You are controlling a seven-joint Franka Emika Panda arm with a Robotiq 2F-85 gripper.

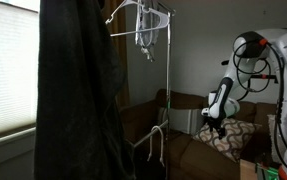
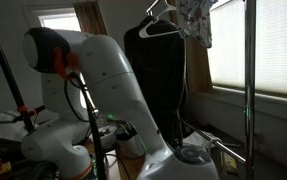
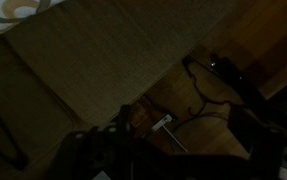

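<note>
My white arm reaches in from the right in exterior view 1, its dark gripper [image 1: 216, 131] hanging low in front of the brown sofa [image 1: 188, 103]. A patterned cushion [image 1: 235, 134] sits just beside and behind it. Seen from the wrist, dark shapes of the gripper fill the bottom edge, too dim to show how the fingers stand. Below it lie a brown sofa seat [image 3: 113, 60] and a wooden floor [image 3: 258, 45]. Nothing held can be made out. In exterior view 2 the arm's large white links cover much of the middle, and the gripper cannot be made out.
A metal clothes rack [image 1: 169, 100] carries white hangers [image 1: 143, 22]. A dark garment [image 1: 78, 90] hangs at the near left, hiding much behind it. Thin cables [image 3: 195, 92] lie on the floor near a dark bar [image 3: 235, 78].
</note>
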